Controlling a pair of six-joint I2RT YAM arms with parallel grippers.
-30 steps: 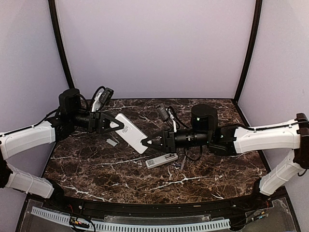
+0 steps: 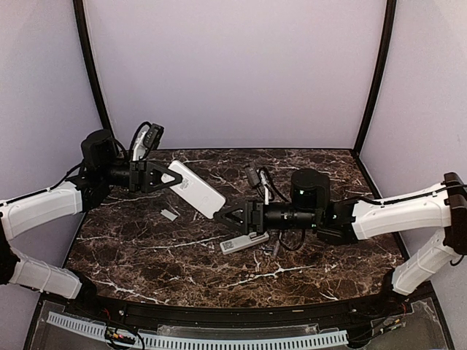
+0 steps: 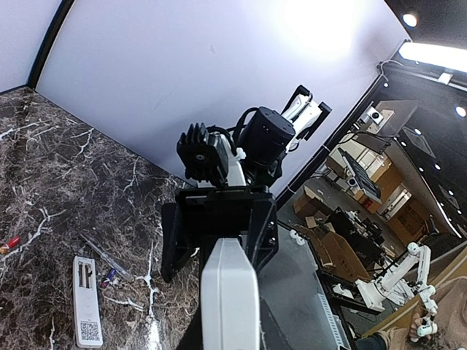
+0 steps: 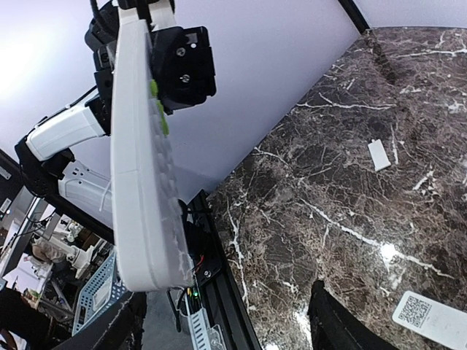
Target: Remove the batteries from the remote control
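A white remote control (image 2: 195,191) (image 4: 142,175) hangs tilted above the table, its upper end in my left gripper (image 2: 171,179), which is shut on it; in the right wrist view its buttons face sideways. My right gripper (image 2: 228,216) is open at the remote's lower end, with the fingers (image 4: 329,327) apart in the right wrist view. A second white remote (image 2: 244,243) (image 3: 87,300) lies on the table with its battery compartment uncovered. A small white plate, perhaps a cover (image 2: 168,215) (image 4: 379,154), lies at left of it.
A screwdriver (image 3: 107,254) and small coloured items lie beside the lying remote. The dark marble table (image 2: 146,270) is otherwise largely clear. Walls bound the back and sides.
My left gripper has risen and moved left with the remote, whose lower end has drawn away from the right gripper's fingertips. The right arm has moved slightly.
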